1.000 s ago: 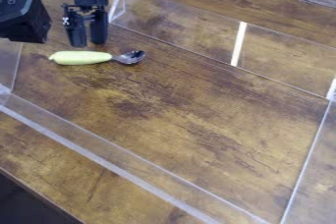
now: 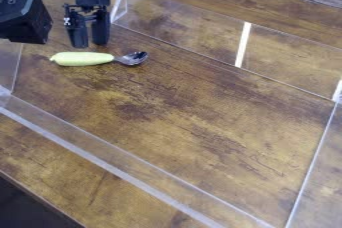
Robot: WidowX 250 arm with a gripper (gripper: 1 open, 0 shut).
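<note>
My black gripper (image 2: 88, 34) hangs at the upper left of the camera view, open, with nothing visible between its fingers. Just below it on the wooden surface lies a metal spoon with a thick, pale yellow-green handle. A metal spoon (image 2: 131, 59) bowl lies at its right end, joined to it; the yellow-green object is the spoon's handle.
Clear plastic walls (image 2: 187, 34) with white strips border the wooden work surface (image 2: 201, 122). The middle and right of the enclosed area are bare. A dark edge shows at the lower left.
</note>
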